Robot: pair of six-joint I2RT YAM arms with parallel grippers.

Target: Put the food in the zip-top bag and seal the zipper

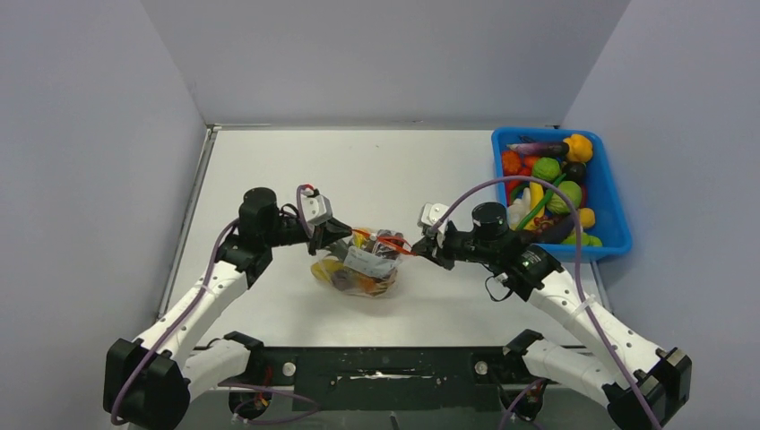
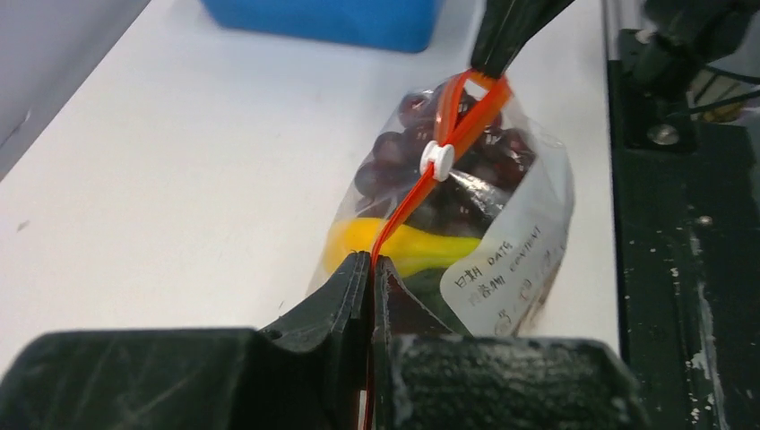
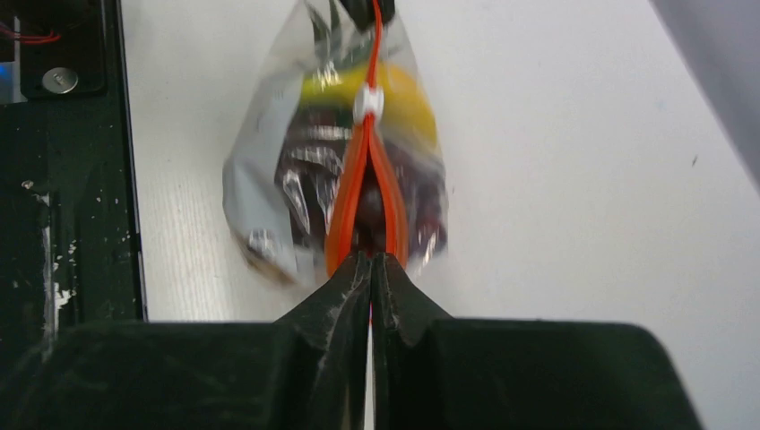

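The clear bag [image 1: 367, 264] bulges with food; through it I see dark grapes [image 2: 390, 157] and something yellow [image 2: 408, 242]. An orange zipper [image 2: 470, 125] runs along its top between my grippers, with a white slider [image 3: 368, 104] on it. From the slider to the left gripper the strips run as one line; on the right gripper's side they stand apart as two bands. My left gripper is shut on the zipper's left end. At the other end, my right gripper is shut on the zipper, a bit of orange showing at its fingers.
A blue bin [image 1: 618, 219] full of assorted play vegetables and fruit stands at the right of the white table [image 1: 430, 157]. Bare table lies behind the bag. The dark front rail [image 1: 381, 381] borders the near edge.
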